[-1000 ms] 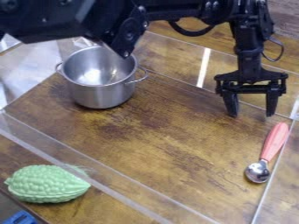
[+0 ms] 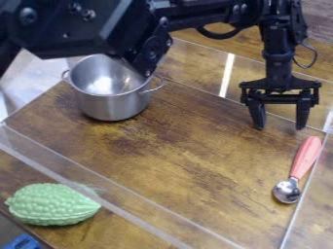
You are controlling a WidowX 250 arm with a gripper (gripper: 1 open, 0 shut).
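Note:
My black gripper (image 2: 279, 115) hangs at the upper right of the camera view, open, its fingers pointing down just above the wooden table (image 2: 169, 165). Below it lies a scoop with a pink handle (image 2: 306, 159) and a round metal head (image 2: 286, 192), apart from the fingers. A steel pot (image 2: 111, 97) with two side handles stands at the upper left, partly behind my arm. A pale green bitter melon (image 2: 53, 204) lies at the lower left.
The middle of the table is clear. Pale tape strips run along the table. A blue object (image 2: 18, 243) sits in the lower left corner.
The dark arm segment above the pot has shifted slightly. The gripper and the objects on the table look unmoved.

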